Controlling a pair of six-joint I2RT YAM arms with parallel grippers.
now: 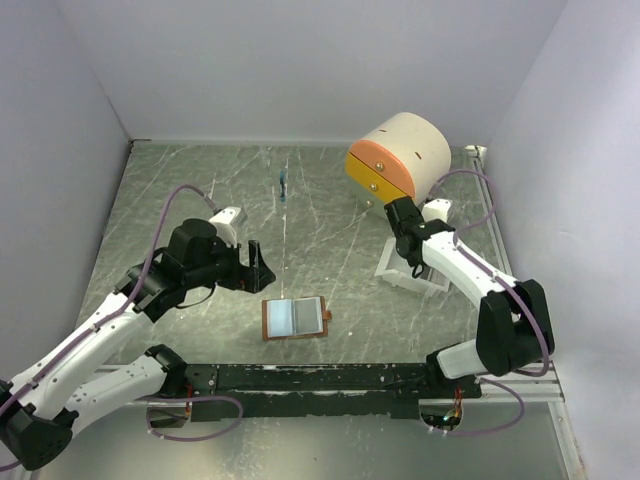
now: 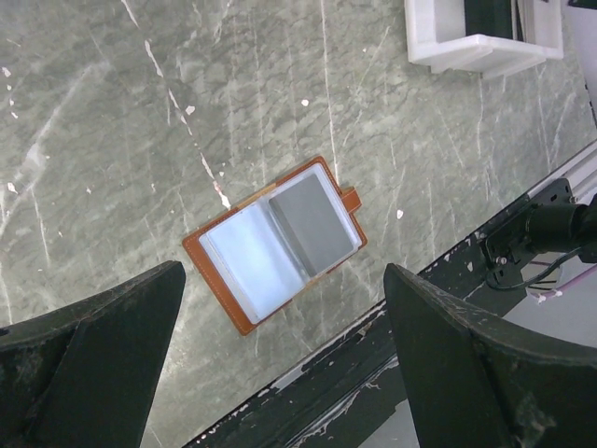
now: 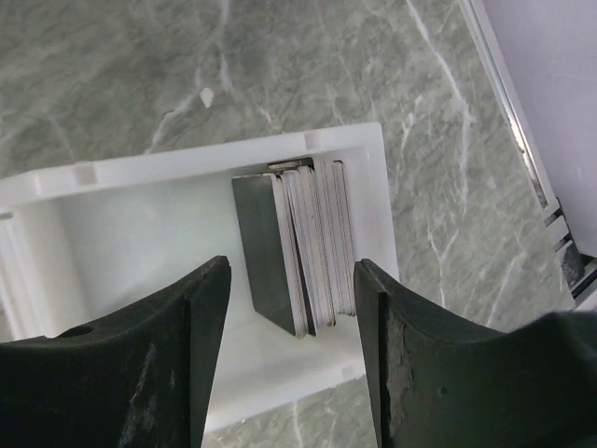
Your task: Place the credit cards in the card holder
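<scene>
The brown card holder (image 1: 295,317) lies spread flat on the marble table, with clear sleeves (image 2: 254,259) on its inside; a grey card sits in one of them. A stack of credit cards (image 3: 297,247) stands on edge at one end of a white tray (image 3: 121,271). Over that tray is my right gripper, its fingers parted on the near side of the cards with nothing between them. My left gripper hangs open and empty above the table, back and to the left of the holder in the top view.
A cream drum-shaped cabinet (image 1: 415,150) with an orange and yellow front stands behind the tray. A dark beam (image 1: 320,378) runs along the table's front edge. Bare marble (image 1: 325,230) spreads across the middle.
</scene>
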